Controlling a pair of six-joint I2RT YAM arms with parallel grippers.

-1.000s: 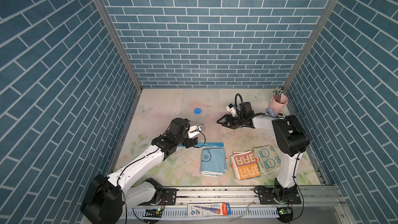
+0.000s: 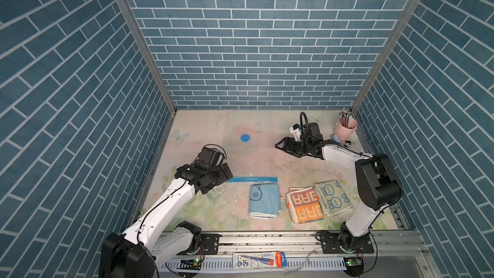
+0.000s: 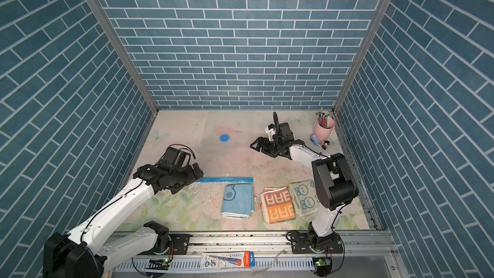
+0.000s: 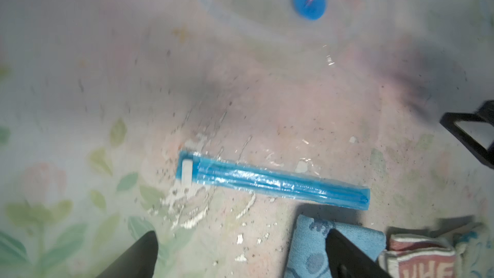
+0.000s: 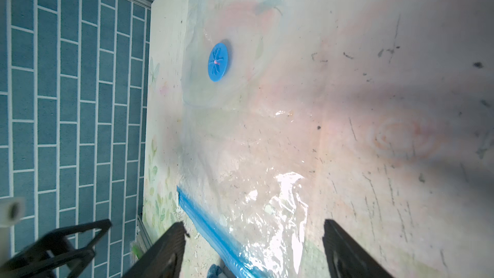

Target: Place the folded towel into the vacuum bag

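Note:
A clear vacuum bag (image 5: 247, 164) lies flat, its round blue valve (image 2: 245, 137) toward the back and its blue zip strip (image 2: 257, 179) toward the front. A white slider (image 4: 186, 173) sits at the strip's left end. Just in front of the strip is a folded blue towel (image 2: 264, 203), outside the bag. My left gripper is open above the strip's left end, with nothing between its fingers. Farther back, my right gripper hangs over the bag's right side, its fingers apart and empty. Whether the bag's mouth is parted cannot be made out.
Folded orange (image 2: 304, 206) and pale green (image 2: 333, 198) towels lie right of the blue one. A pink cup (image 2: 345, 127) of slim items stands in the back right corner. The back left of the table is clear.
My left gripper has moved left and its wrist has turned, uncovering more of the table behind. My right gripper has shifted slightly right. The towels have stayed put.

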